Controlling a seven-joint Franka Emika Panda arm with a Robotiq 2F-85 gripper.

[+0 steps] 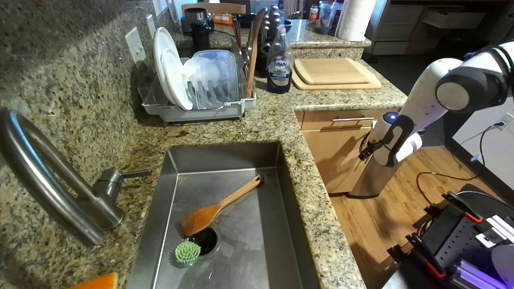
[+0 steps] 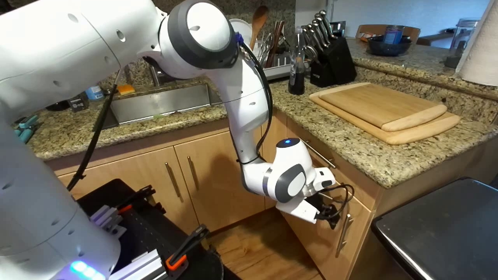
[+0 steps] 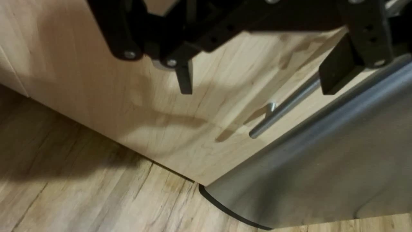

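My gripper stands open in front of a light wood cabinet door, with its fingers wide apart and nothing held. A metal bar handle on that door shows beyond the fingers; in this view its upper end passes behind the right finger. Whether finger and bar touch, I cannot tell. From the second exterior view, the dark gripper is beside the upright door handle, under the corner counter. The first exterior view shows the gripper small and partly hidden by the wrist.
A rounded steel bin stands close beside the door. Above are a drawer handle and cutting boards on the counter. The sink holds a wooden spatula and green brush. Open floor lies below.
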